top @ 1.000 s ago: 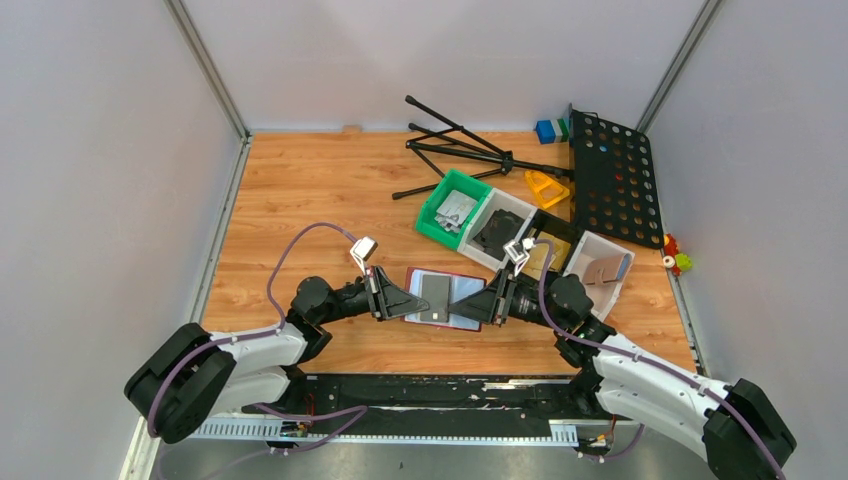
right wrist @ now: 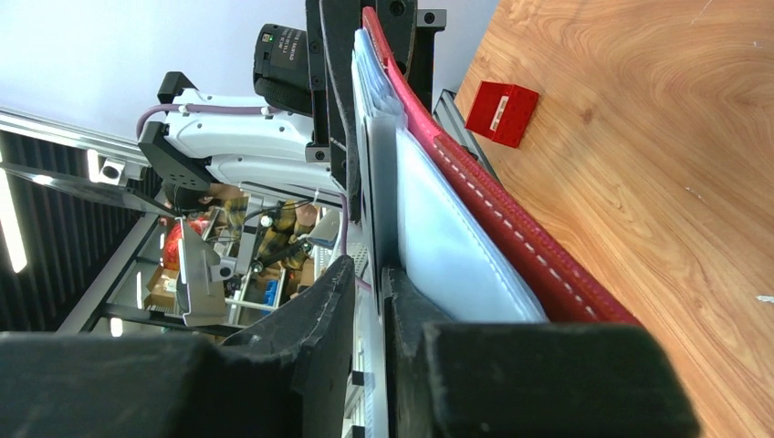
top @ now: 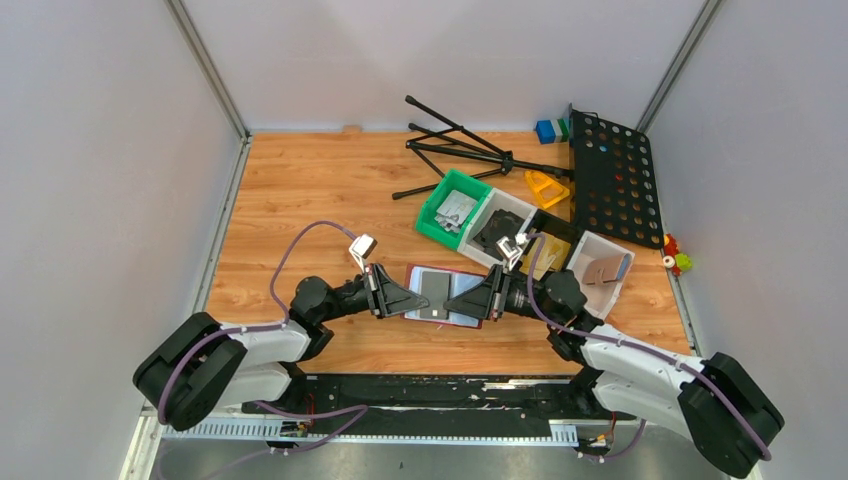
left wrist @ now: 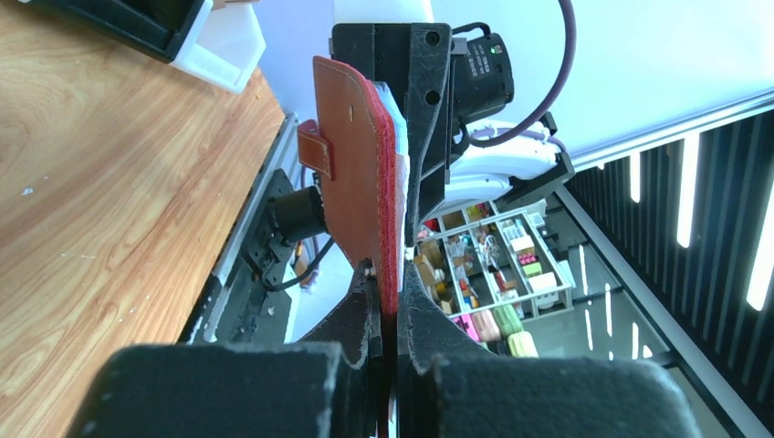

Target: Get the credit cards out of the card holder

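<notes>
A red-edged card holder [top: 466, 283] with clear sleeves and a grey card [top: 436, 294] is held flat, open face up, between both grippers, low in the centre. My left gripper [top: 422, 303] is shut on the holder's left end; the left wrist view shows the brown cover [left wrist: 351, 164] running down into its fingers. My right gripper [top: 458, 305] is at the other end, its fingertips at the clear sleeves [right wrist: 447, 237]; how far it is open is partly hidden. In the right wrist view the sleeves and red edge rise above the fingers.
Behind the grippers stand a green bin [top: 437, 223], grey and white bins [top: 615, 290], a folded tripod [top: 450, 150] and a black perforated rack [top: 610, 180]. The left part of the wooden table [top: 280, 190] is clear except for a small red box.
The right arm's upper links have shifted slightly; the grippers and card holder look almost unmoved.
</notes>
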